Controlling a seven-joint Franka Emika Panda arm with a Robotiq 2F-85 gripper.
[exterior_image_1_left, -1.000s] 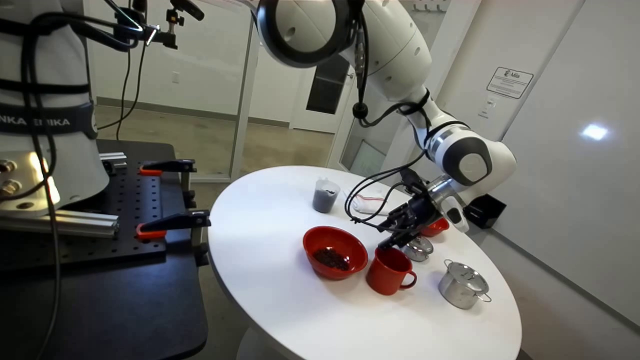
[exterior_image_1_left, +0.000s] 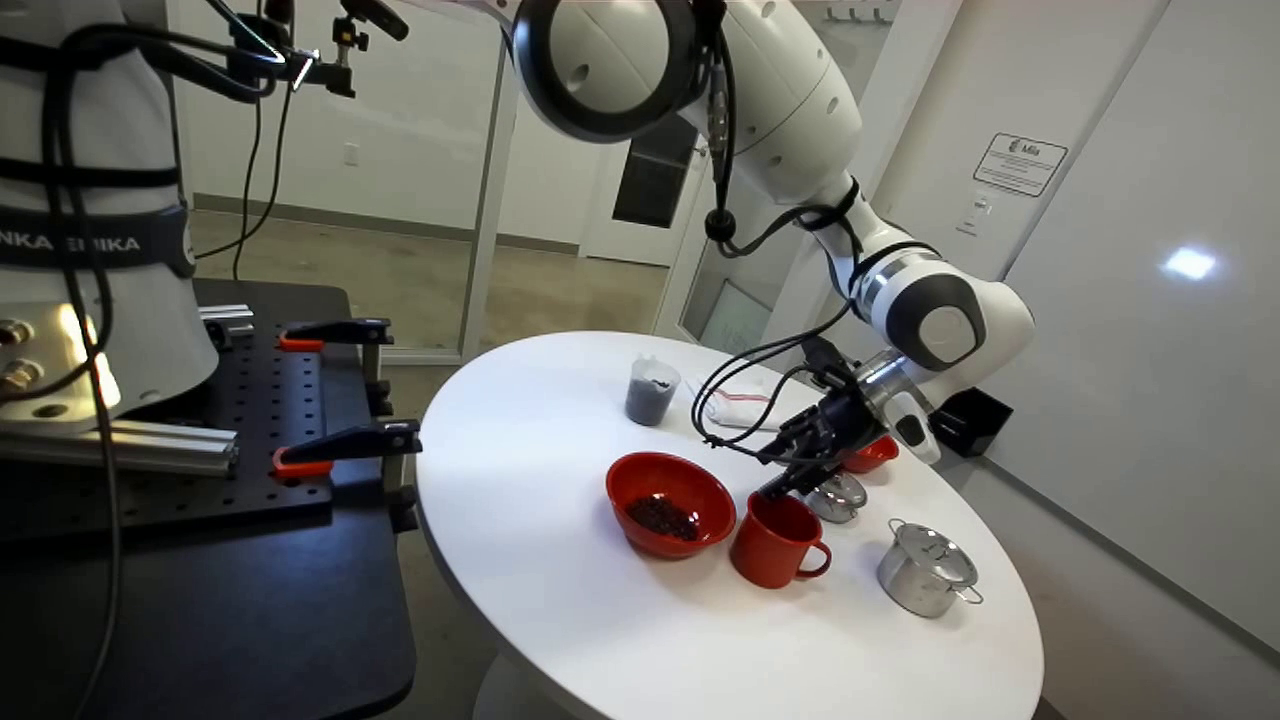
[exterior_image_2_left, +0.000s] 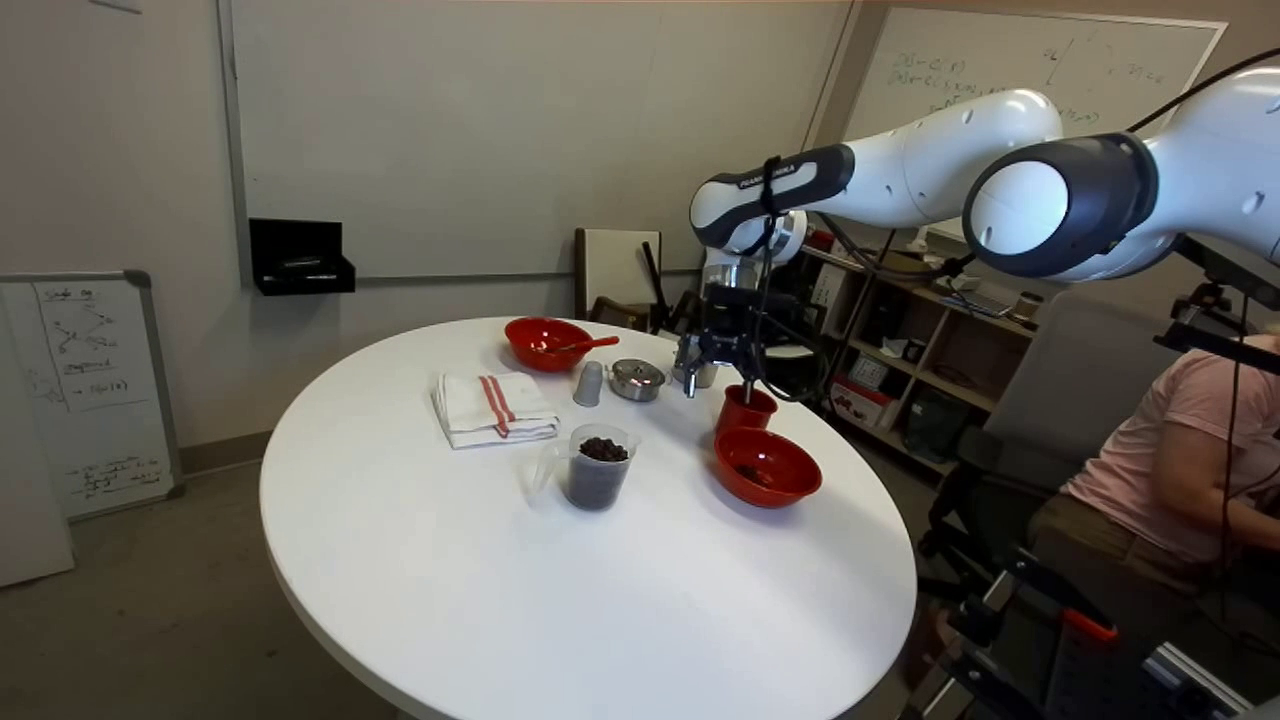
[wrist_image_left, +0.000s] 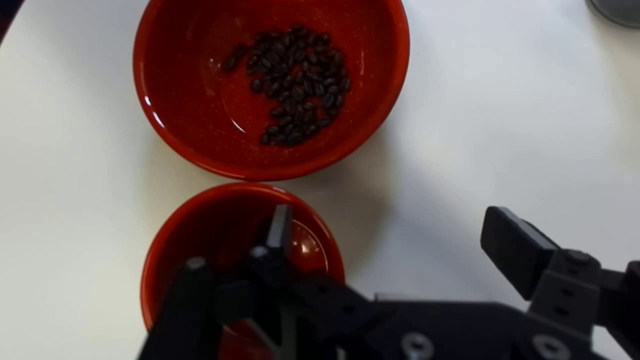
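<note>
A red mug (exterior_image_1_left: 771, 546) stands upright against a red bowl (exterior_image_1_left: 654, 530) holding dark beans (wrist_image_left: 294, 84). My gripper is open, its fingers well apart. In the wrist view one finger (wrist_image_left: 279, 227) lies over the mug's mouth, while the other finger (wrist_image_left: 517, 249) is outside the rim, over bare table. Exterior view 2 likewise has one fingertip (exterior_image_2_left: 749, 392) at the opening of the mug (exterior_image_2_left: 746, 413). How deep that finger reaches cannot be told. Black gripper parts cover some of the mug's inside.
A clear cup of beans (exterior_image_2_left: 596, 474), a folded towel (exterior_image_2_left: 492, 408), a grey cup (exterior_image_2_left: 588, 383) and a lidded metal dish (exterior_image_2_left: 636, 378) share the white table (exterior_image_2_left: 672, 600). Farther back sits another red bowl (exterior_image_2_left: 546, 344) with a spoon. A steel pot (exterior_image_1_left: 924, 574) stands beyond the mug's handle.
The mug has shifted very slightly toward the bean bowl. The arm is almost where it was, and the other things stay in place.
</note>
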